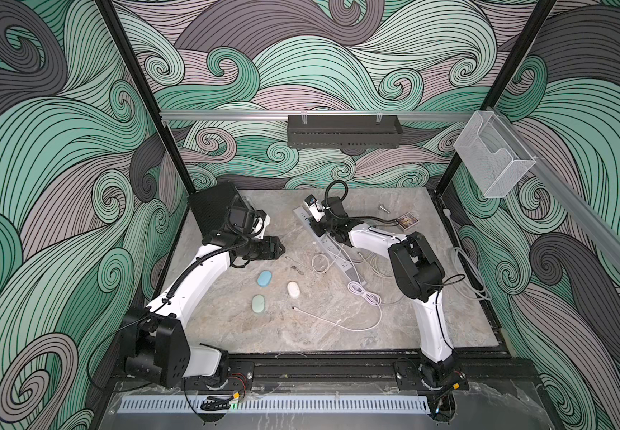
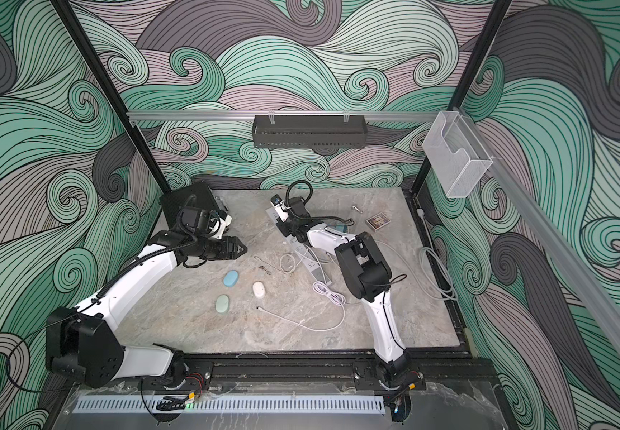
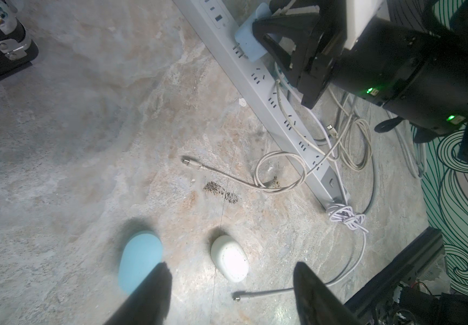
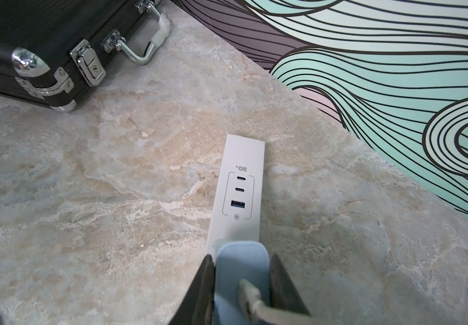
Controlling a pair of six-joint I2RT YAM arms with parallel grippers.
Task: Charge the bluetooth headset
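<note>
A light blue charger plug (image 4: 242, 260) with a cable coming out of its back is gripped by my right gripper. It is at the power strip (image 4: 236, 189), over the sockets beside the USB ports; whether its prongs are in cannot be seen. White cables (image 3: 281, 154) trail along the strip, one ending in a bare connector (image 3: 190, 162). My left gripper hovers with parted fingers and nothing between them. Below it a white rounded case (image 3: 229, 259) and a blue rounded case (image 3: 140, 261) lie on the table, with a green one (image 1: 258, 304) nearer the front.
A black case (image 4: 39, 48) stands at the back left. A bundled lilac cable (image 3: 347, 215) lies at the strip's near end. A card box (image 1: 407, 220) and a small metal item (image 1: 383, 208) sit at the back right.
</note>
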